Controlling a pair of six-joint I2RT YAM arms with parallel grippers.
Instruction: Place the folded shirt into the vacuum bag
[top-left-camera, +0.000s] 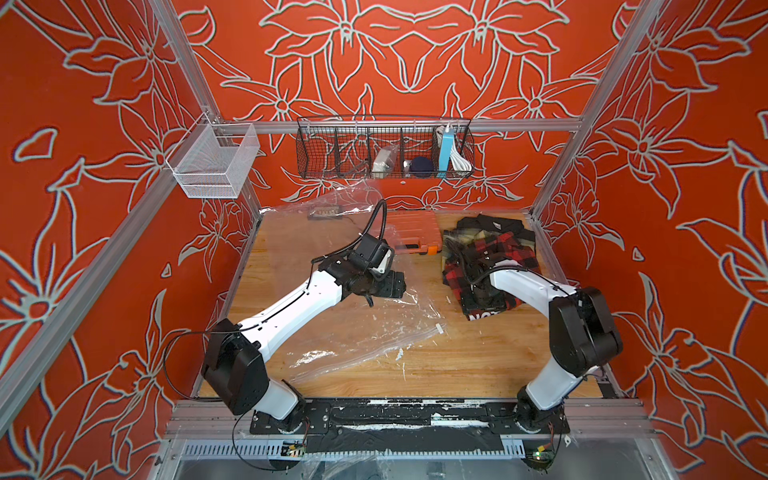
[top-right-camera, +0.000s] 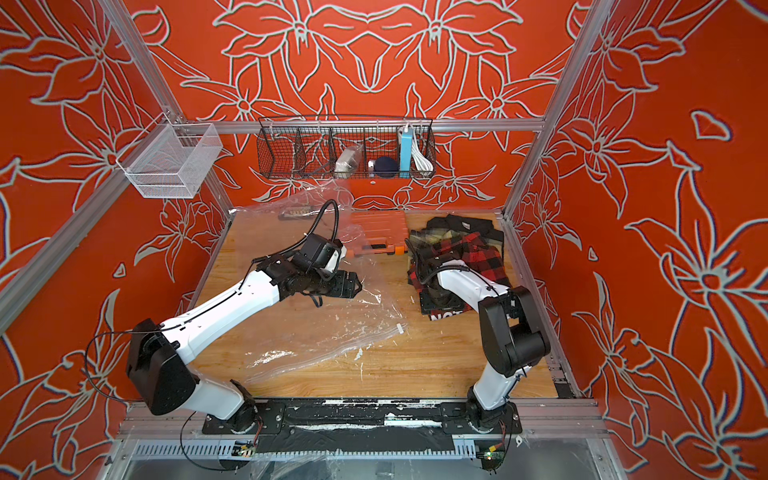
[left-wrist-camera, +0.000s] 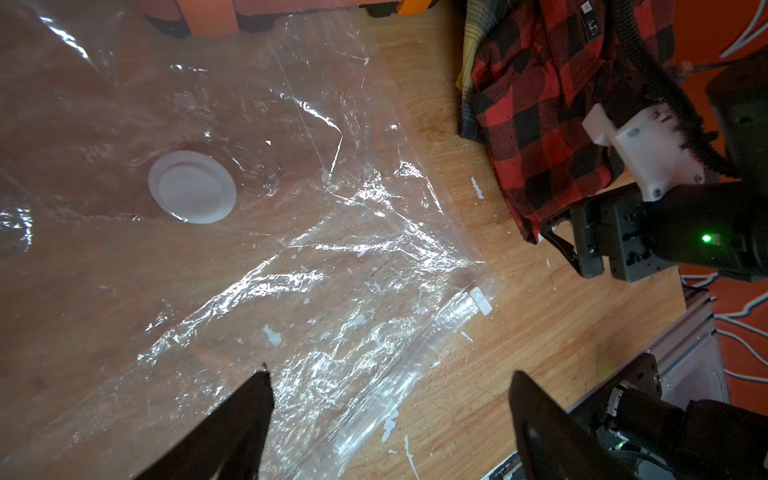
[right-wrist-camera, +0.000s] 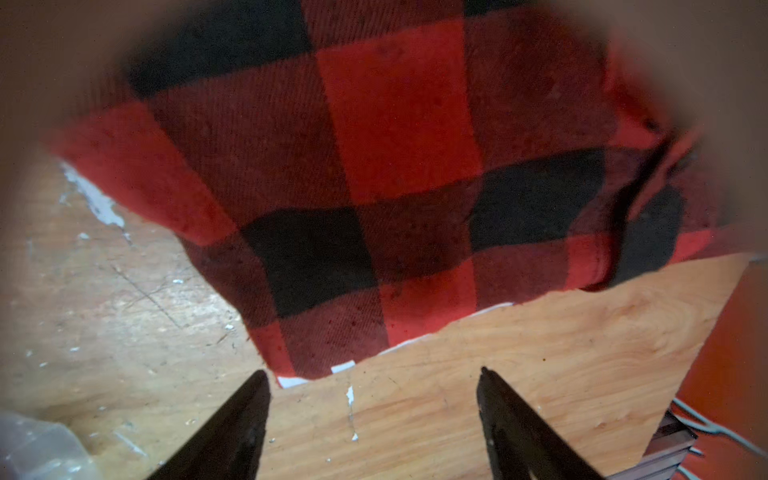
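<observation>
A clear vacuum bag (top-left-camera: 320, 336) lies flat over the table's left and middle, with a white valve (left-wrist-camera: 192, 186) and a slider (left-wrist-camera: 480, 300) at one corner of its zip edge. My left gripper hangs open over the bag, nothing between its fingers. On the right lies the folded red-and-black plaid shirt (left-wrist-camera: 536, 160), on or beside darker folded clothes (top-left-camera: 496, 224). My right gripper is open just over the shirt's front corner, whose edge shows between and beyond the fingers; it does not grip it.
An orange object (top-left-camera: 408, 228) lies at the back middle. A black wire basket (top-left-camera: 336, 152) with items hangs on the back wall, a white mesh basket (top-left-camera: 208, 180) on the left. Bare wood (top-left-camera: 432, 360) shows along the front right.
</observation>
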